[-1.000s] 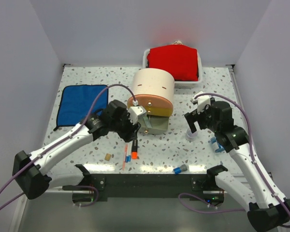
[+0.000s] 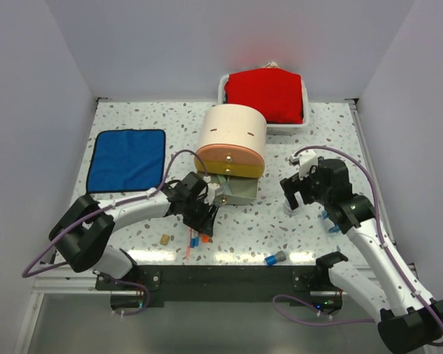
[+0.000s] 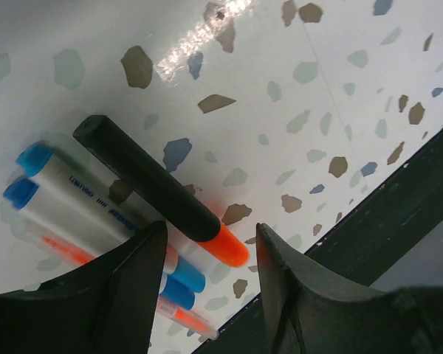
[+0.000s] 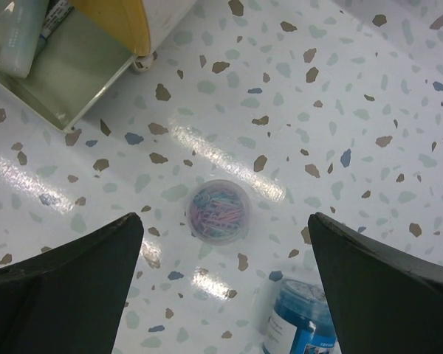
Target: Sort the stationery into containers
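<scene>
A black marker with an orange tip (image 3: 155, 181) lies on the speckled table, its tip end between the fingers of my left gripper, which is part open and low over it. Right beside it lie two white markers with blue caps (image 3: 77, 206) and a thin orange pen (image 3: 184, 318). My right gripper stands open above a small round tub of paper clips (image 4: 218, 212), apart from it. The open drawer (image 2: 240, 190) of the cream cabinet (image 2: 234, 133) holds a few pens, seen at the upper left of the right wrist view.
A blue-lidded jar (image 4: 299, 318) stands near the right gripper. A tan block (image 2: 165, 240) and a blue-and-grey item (image 2: 275, 258) lie near the front edge. A flat blue cloth (image 2: 127, 160) and a white bin with red cloth (image 2: 305, 110) sit farther back. Mid-table right of the drawer is the tub of paper clips.
My left gripper has come down and toward the front over the black marker, now covering most of it in the top view. The right arm has shifted only slightly.
</scene>
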